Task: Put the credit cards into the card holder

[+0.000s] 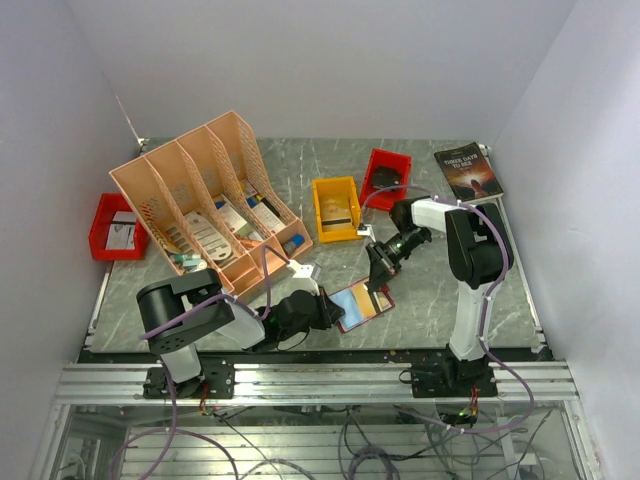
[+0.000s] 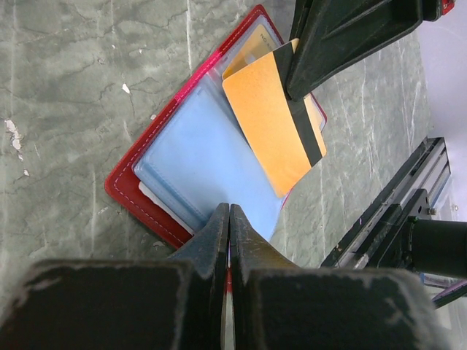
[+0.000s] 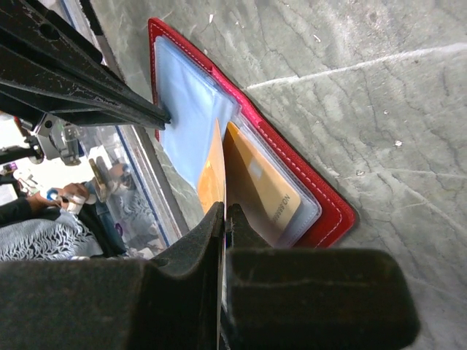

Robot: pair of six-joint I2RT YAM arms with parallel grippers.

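Note:
The red card holder lies open on the table with pale blue and clear sleeves. On its left end my left gripper is shut, pinching its edge. A gold card with a black stripe stands tilted over the sleeves, its lower edge against them; whether it is inside a pocket cannot be told. My right gripper is shut on this card, whose thin edge runs between the fingers. Another gold card lies in the holder's clear sleeve at the right end.
Behind the holder stand a yellow bin and a red bin. A pink divided organizer fills the left side, with another red bin beyond it. At the back right lies a book. Bare table surrounds the holder's right side.

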